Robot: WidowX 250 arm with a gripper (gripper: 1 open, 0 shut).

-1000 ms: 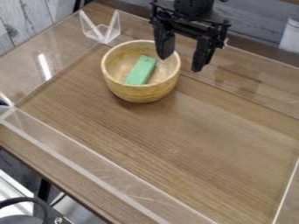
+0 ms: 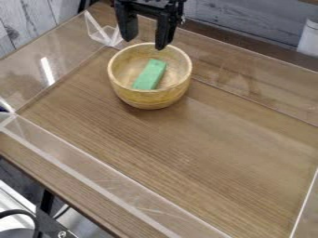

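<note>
A round wooden bowl (image 2: 122, 72) stands at the upper middle of the table, with a green block (image 2: 151, 74) lying inside it. Above the bowl's back rim is my black gripper (image 2: 148, 30), open, its two dark fingers pointing down on either side. No object shows between them. The top of the gripper is cut off by the frame's edge.
The wooden table (image 2: 187, 167) is bare across the front and right. A white object (image 2: 310, 35) stands at the back right edge. A clear plastic corner piece sits left of the gripper.
My gripper has moved left and up in the frame, from right of the bowl to above its back. The bowl and green block look much the same.
</note>
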